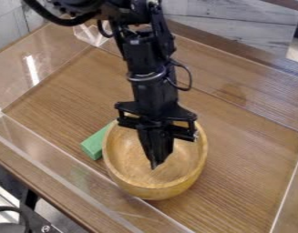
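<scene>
A black robot arm reaches down from the top of the view, and its gripper (155, 152) points into a tan round bowl (159, 186) in the lower middle. The fingertips are shut over the bowl's inside, with nothing visible between them. A green block (95, 145) lies against the bowl's left side, partly hidden behind it.
The wooden tray (245, 173) has free room to the right of the bowl and at the upper left. Clear walls edge it at left and front, and a pale plank wall stands behind. Dark cables show at the lower left.
</scene>
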